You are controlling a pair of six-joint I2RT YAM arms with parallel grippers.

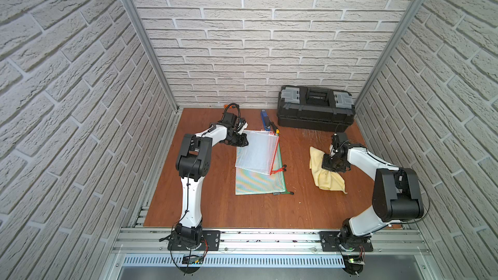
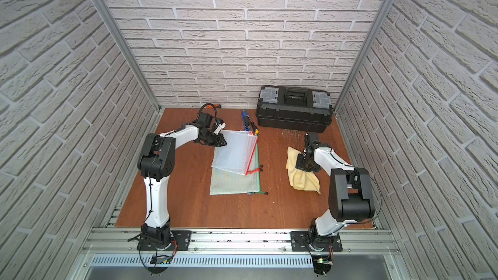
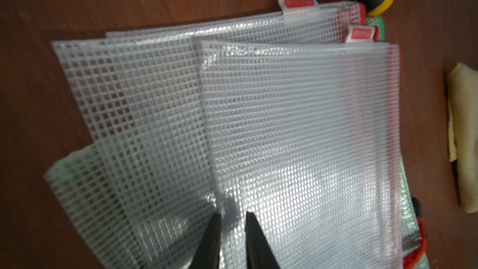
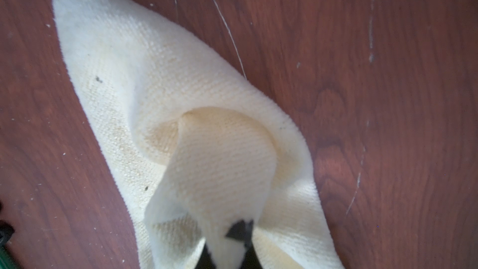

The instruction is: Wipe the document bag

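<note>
A stack of translucent mesh zip bags, red-zipped on top and green-zipped beneath, lies mid-left on the table. My left gripper is over the upper bags' left part, its fingertips a little apart at a folded or layered edge; whether it grips that edge I cannot tell. My right gripper is shut on a bunched fold of the cream cloth, which lies spread and creased on the table at the right.
A black toolbox stands at the back right. Tools lie behind the bags. The table's left and front are mostly clear.
</note>
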